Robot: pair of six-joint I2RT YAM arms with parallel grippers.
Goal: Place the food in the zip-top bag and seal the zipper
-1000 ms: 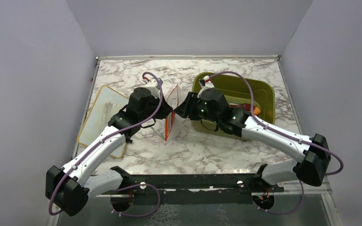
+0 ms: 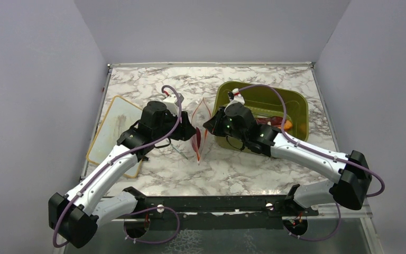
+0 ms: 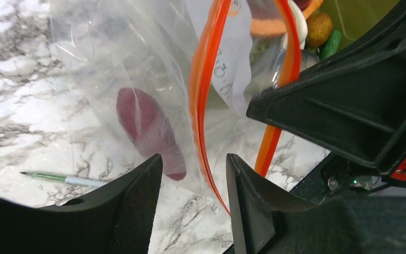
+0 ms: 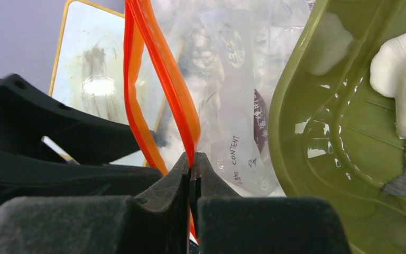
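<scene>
The clear zip bag (image 2: 201, 114) stands with its orange zipper spread between the grippers, a purple-red oblong food item (image 3: 145, 127) inside its lower part. My left gripper is open, with one zipper edge running behind the gap between its fingers. My right gripper is shut on the other orange zipper edge, at the bag's right side. The bag's label reads CONTENT in the right wrist view.
A green bin (image 2: 296, 106) holding mushroom and other food stands right of the bag. A board (image 2: 105, 132) lies at left, and a pen (image 3: 53, 177) beside the bag. The front table is clear.
The left gripper has opened. The right gripper has shut on the zipper edge and drawn slightly right, and the bag mouth is spread wider than a second ago.
</scene>
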